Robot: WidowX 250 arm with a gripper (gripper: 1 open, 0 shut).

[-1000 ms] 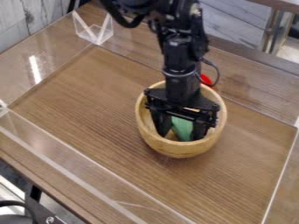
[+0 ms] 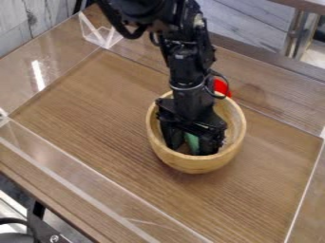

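Note:
My black gripper [image 2: 189, 123] reaches down from the top into a wooden bowl [image 2: 191, 163] at the centre-right of the table. Its fingers are inside the bowl, open, around or beside a green object [image 2: 193, 141] that they partly hide. A red object [image 2: 221, 88] lies just behind the bowl, partly covered by the arm.
The wooden table [image 2: 76, 114] is clear to the left, in front and at the right. A pale wall or edge runs along the upper left, and a cable [image 2: 15, 224] shows at the lower left corner.
The arm has shifted slightly in the bowl, its black fingers now covering more of the green object. The bowl has stayed in about the same place.

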